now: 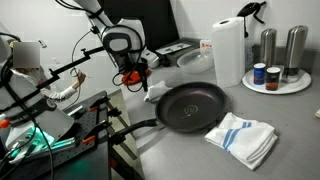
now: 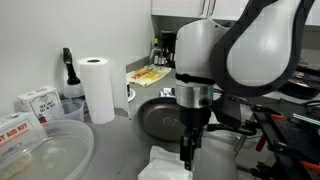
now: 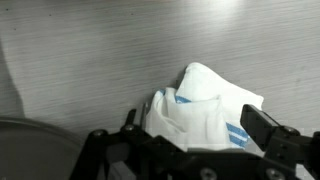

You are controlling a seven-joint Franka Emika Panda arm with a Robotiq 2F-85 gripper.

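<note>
A crumpled white cloth point(image 1: 157, 91) with blue stripes lies on the table beside the dark frying pan point(image 1: 192, 107). From above, the wrist view shows this cloth point(image 3: 190, 122) between the spread fingers of my open gripper; it is not gripped. Exterior view 2 has the gripper point(image 2: 190, 150) low over the cloth's point(image 2: 166, 167) edge; whether they touch I cannot tell. A second white cloth point(image 1: 238, 140) with blue stripes lies flat and folded on the pan's other side.
Behind the pan stand a paper towel roll point(image 1: 230, 47), a clear bowl point(image 1: 197, 63) and a plate point(image 1: 279, 82) with shakers and jars. The pan's handle point(image 1: 131, 130) points toward the table's edge. Bare table lies between the pan and the folded cloth.
</note>
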